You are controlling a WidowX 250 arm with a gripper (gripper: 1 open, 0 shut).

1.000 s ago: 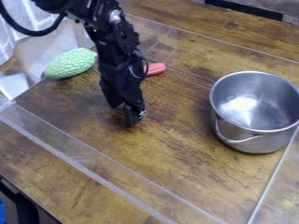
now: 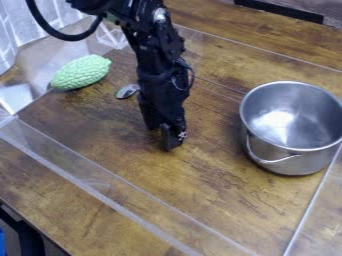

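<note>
My black gripper [image 2: 166,134] is low over the wooden table [image 2: 160,200], near the middle of the view. Its tips are dark and partly hidden, so I cannot tell whether they are open, shut or holding anything. Behind the arm, to the left, a small silvery object [image 2: 127,92] lies on the table. A pale green corn-like toy [image 2: 80,73] lies farther left. A steel pot [image 2: 289,127] stands to the right of the gripper.
Clear plastic strips or edges run along the left and front of the work area and at the right. The table behind the pot and in front of the gripper is bare.
My gripper has shifted a little to the right. The red object seen behind it earlier is now hidden, and the silvery object has come into view at the arm's left.
</note>
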